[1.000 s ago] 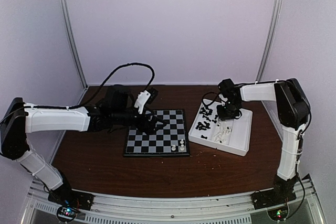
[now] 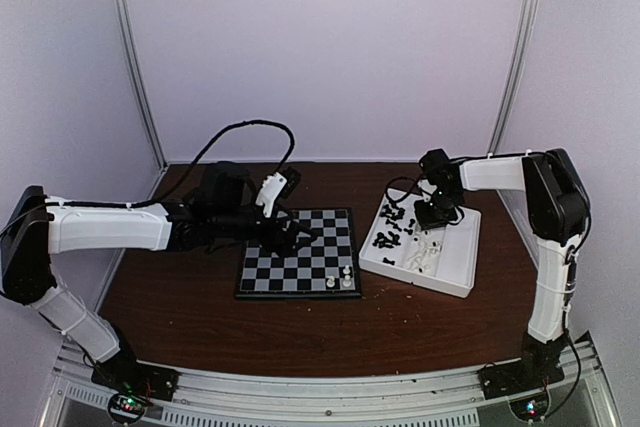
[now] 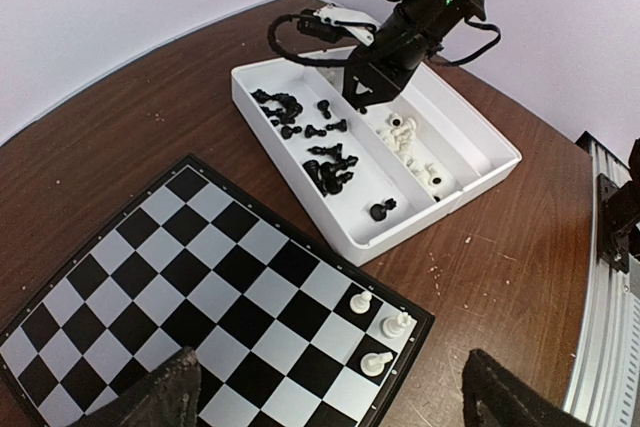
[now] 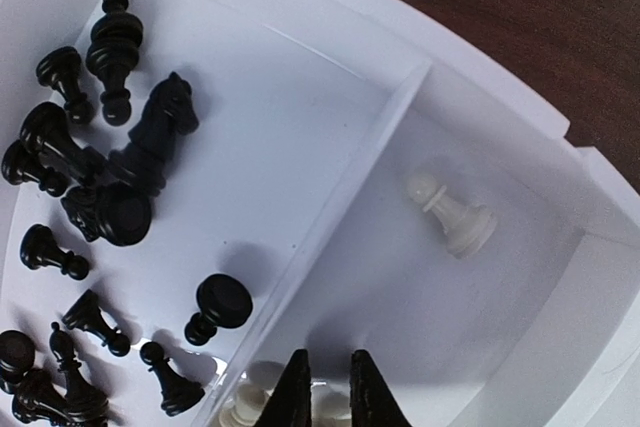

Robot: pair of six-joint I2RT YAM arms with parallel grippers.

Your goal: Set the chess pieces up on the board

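Note:
The chessboard (image 2: 275, 272) lies flat in the middle of the table. Three white pieces stand near one corner of it: a pawn (image 3: 360, 302), a larger piece (image 3: 396, 325) beside it and another piece (image 3: 375, 363). Above the board, my left gripper is open wide and empty. Over the tray, my right gripper has its fingers slightly apart, with no piece visibly held. White pieces (image 4: 245, 405) lie below its fingertips, partly hidden by them. A lone white pawn (image 4: 455, 215) lies on its side near the compartment's far end.
A white tray (image 2: 462, 272) right of the board is split by a divider (image 4: 330, 212). Several black pieces (image 3: 330, 169) lie in the left compartment, white ones in the right. Bare table (image 2: 300, 332) stretches in front of the board.
My right arm has shifted very slightly to the right over the tray. The left arm, the board and its pieces look unmoved.

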